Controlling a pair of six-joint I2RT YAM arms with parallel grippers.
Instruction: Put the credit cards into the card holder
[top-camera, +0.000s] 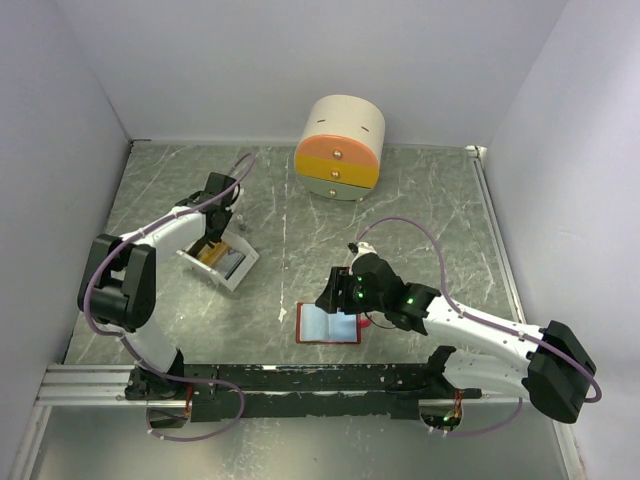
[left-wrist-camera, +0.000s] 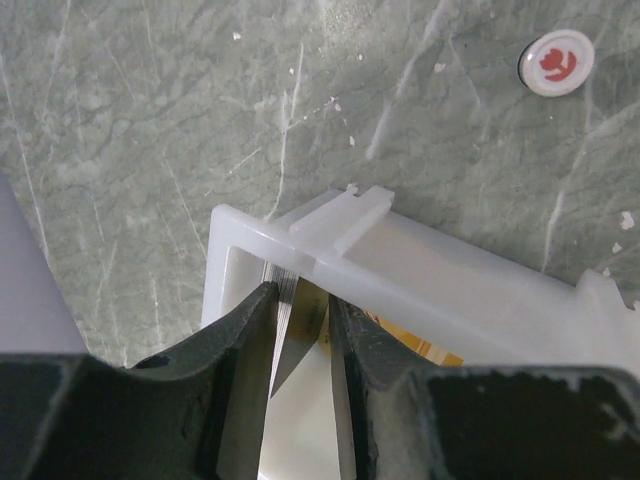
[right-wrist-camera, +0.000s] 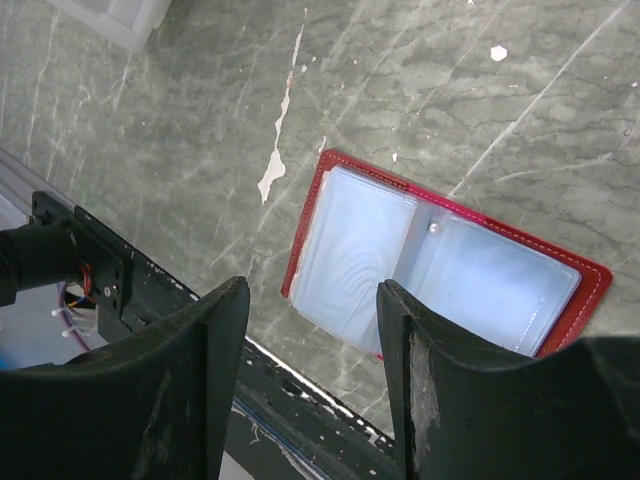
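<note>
The card holder (top-camera: 328, 341), red-edged with clear sleeves (right-wrist-camera: 355, 250), lies open and flat near the table's front. Over it my right gripper stands open, nothing between its fingers. At the left is a white tray (top-camera: 247, 266) holding a golden card (top-camera: 212, 253) and a greyish card (top-camera: 230, 263). My left gripper reaches into the tray, its fingers partly apart. Between its fingers, by the tray wall, a dark golden card (left-wrist-camera: 303, 325) and a silvery card edge (left-wrist-camera: 286, 300) show; whether both fingers touch them is unclear.
A rounded cabinet with coloured drawers (top-camera: 338, 150) stands at the back centre. A small white disc with a red mark (left-wrist-camera: 557, 62) lies beyond the tray. The table between tray and cabinet, and the right side, is clear.
</note>
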